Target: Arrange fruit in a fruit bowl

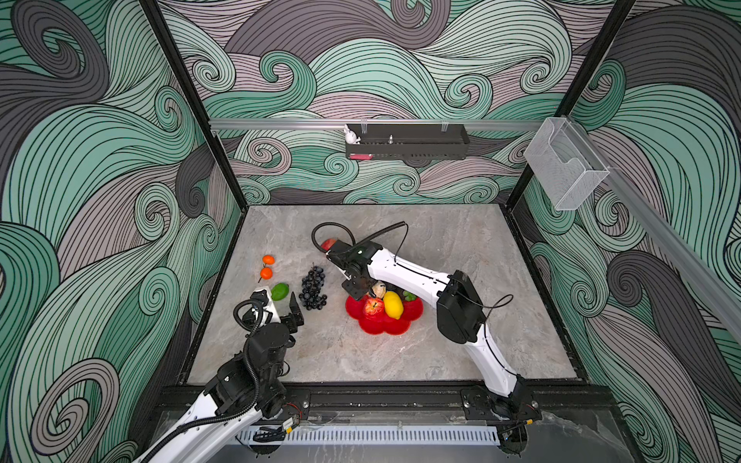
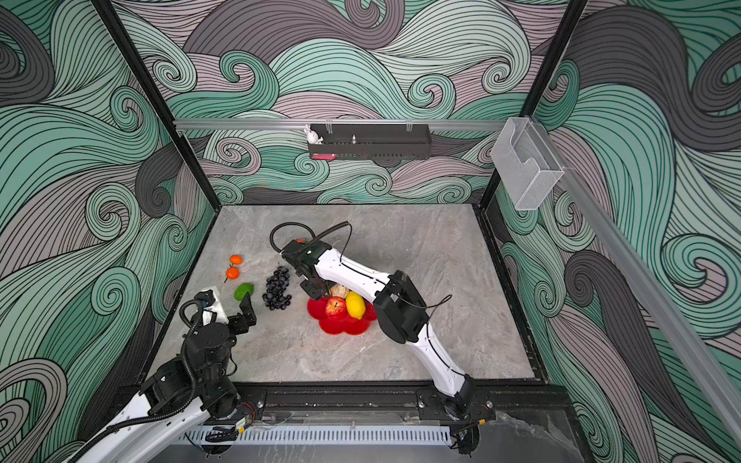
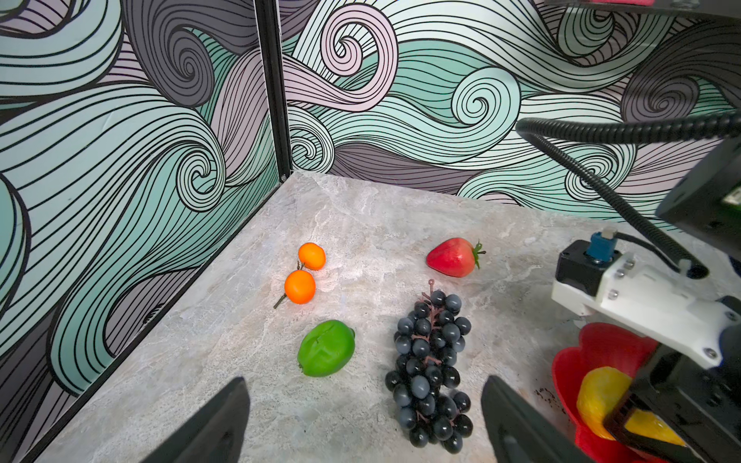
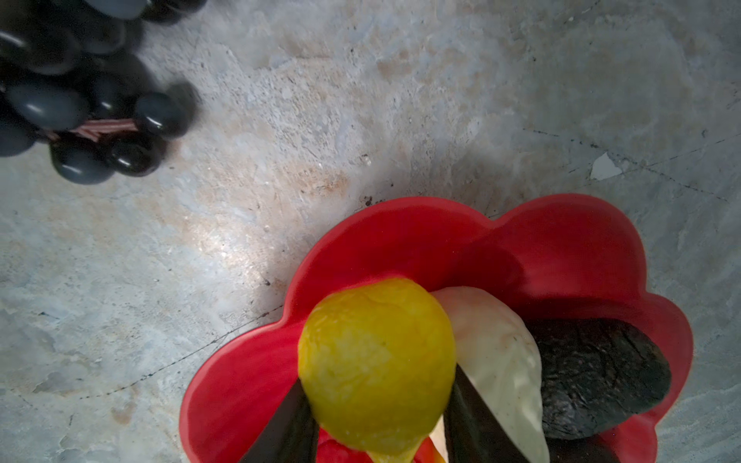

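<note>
My right gripper is shut on a yellow fruit (image 4: 376, 347) over the red flower-shaped bowl (image 4: 231, 386), which holds an apple (image 1: 373, 306), a lemon (image 1: 393, 305), a pale fruit (image 4: 490, 347) and a dark oblong piece (image 4: 598, 370). My left gripper stands open at front left, facing a green lime (image 3: 326, 348) and black grapes (image 3: 427, 370), nothing between its blurred fingers. Two small oranges (image 3: 299, 286) and a strawberry (image 3: 451, 257) lie farther back.
The grey table (image 1: 509, 339) is clear to the right and at the back. A dark shelf (image 1: 409, 142) and mesh basket (image 1: 559, 169) hang on rails above it. The right arm crosses the bowl, hiding part of it.
</note>
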